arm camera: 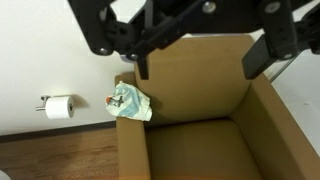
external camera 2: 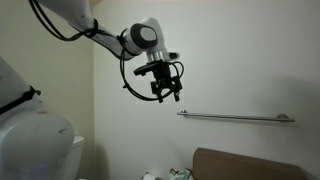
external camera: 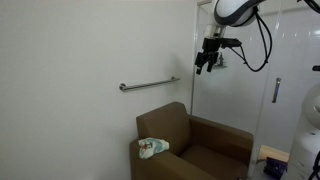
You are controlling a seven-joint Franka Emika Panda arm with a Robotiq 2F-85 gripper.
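High above the brown armchair [external camera: 172, 125] hangs my gripper [external camera: 204, 70], with its fingers pointing down. In the wrist view the two dark fingers [arm camera: 141, 66] stand wide apart, and only the chair lies below the gap, so the gripper is open and empty. A crumpled white cloth with a coloured pattern [external camera: 152, 148] lies over one armrest. From above, that cloth [arm camera: 128, 102] shows pale blue and white with some red, well below my gripper and off to its left. Only the cloth's top [external camera 2: 180, 174] shows at the bottom of exterior view 2.
A metal grab rail [external camera: 149, 84] runs along the white wall behind the chair. In the wrist view a toilet paper roll [arm camera: 59, 106] hangs on the wall at left, above the wooden floor [arm camera: 60, 152]. The chair's seat [arm camera: 190, 145] is bare.
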